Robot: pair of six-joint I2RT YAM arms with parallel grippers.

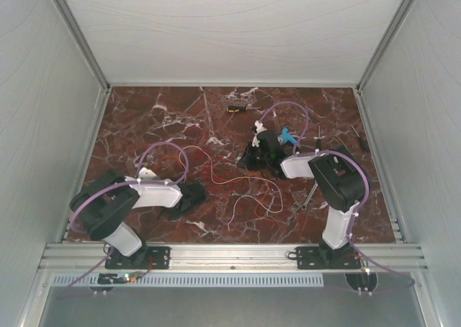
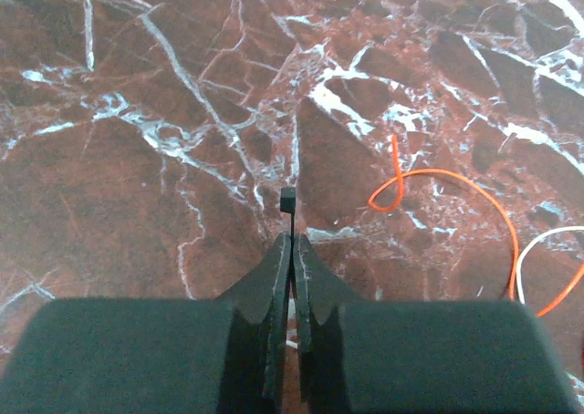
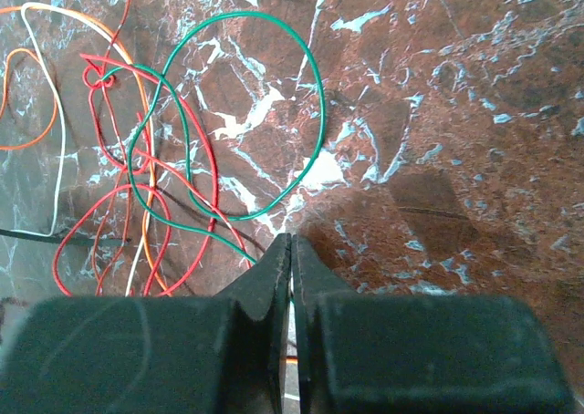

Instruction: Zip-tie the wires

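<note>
Loose wires lie tangled mid-table in the top view, among them a white wire (image 1: 216, 178). The right wrist view shows a looped green wire (image 3: 320, 95), a red wire (image 3: 211, 163) and more strands at the left. My left gripper is shut on a thin black zip tie (image 2: 288, 201), its square head sticking out past the fingertips; an orange wire (image 2: 497, 204) lies to their right. A black strip (image 3: 36, 236) crosses the strands at the right wrist view's left edge. My right gripper is shut above the wires, nothing visible between its fingers.
A yellow-and-black screwdriver (image 1: 236, 109) lies at the back. Beside the right arm are a blue tool (image 1: 287, 136) and a wrench (image 1: 310, 196), with another tool (image 1: 361, 141) at the far right. The back left of the marble table is clear.
</note>
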